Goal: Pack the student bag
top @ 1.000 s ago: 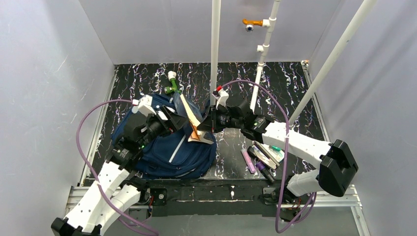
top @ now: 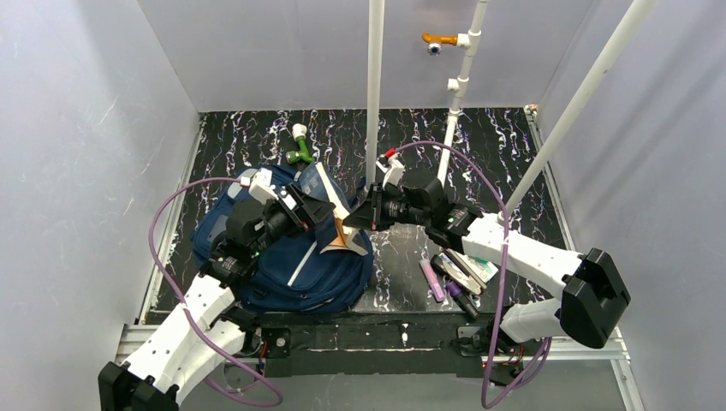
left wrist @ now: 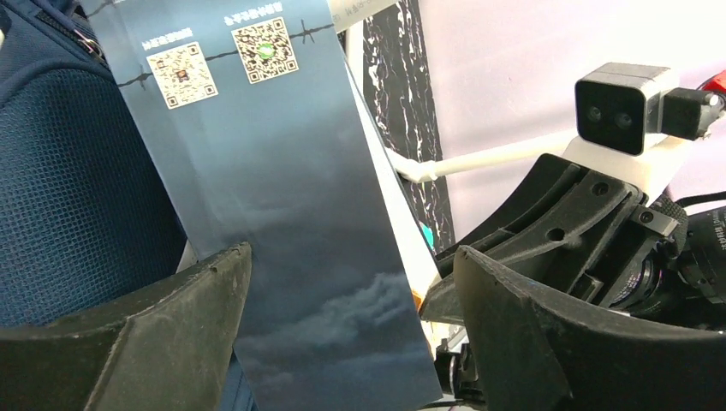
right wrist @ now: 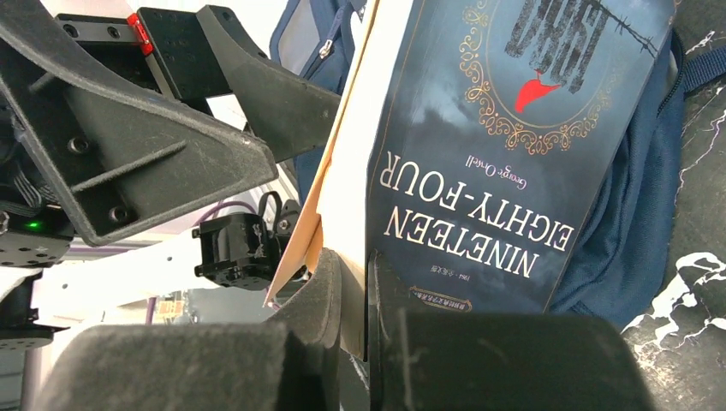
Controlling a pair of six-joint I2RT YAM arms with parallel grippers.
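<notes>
A dark blue book titled Nineteen Eighty-Four (right wrist: 479, 197) stands on edge over the blue backpack (top: 282, 265), its cream pages facing up. My right gripper (top: 349, 223) is shut on the book's edge; in the right wrist view its fingertips (right wrist: 389, 291) pinch it close to the page block. An orange-brown flap (right wrist: 312, 210) sticks out beside the pages. My left gripper is open, facing the book's back cover (left wrist: 282, 180) with its QR codes. That cover shows in the gap between the left fingers, and I cannot tell whether they touch it.
Right of the bag lie a pink marker (top: 432, 280), a dark purple-banded marker (top: 461, 298), and a pouch or case (top: 462, 274) among small items. A green pipe fitting (top: 300, 152) stands behind the bag. White pipes (top: 374, 94) rise at the back.
About a second ago the left gripper was slightly farther left. Now that gripper is slightly farther right. The right arm has barely shifted.
</notes>
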